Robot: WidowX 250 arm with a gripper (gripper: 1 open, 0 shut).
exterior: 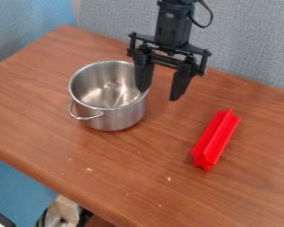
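A black gripper (161,82) hangs at the top centre, open, its two fingers apart with nothing visible between them. Its left finger is over the right rim of a steel pot (107,113) with a wire handle; the right finger hangs above bare wood. A red ridged bar (215,139) lies on the wooden table (156,182) to the right of the pot.
Bare table surrounds both objects, with clear room at the left and front. A grey wall (257,49) stands behind, and the table's edge runs along the lower left.
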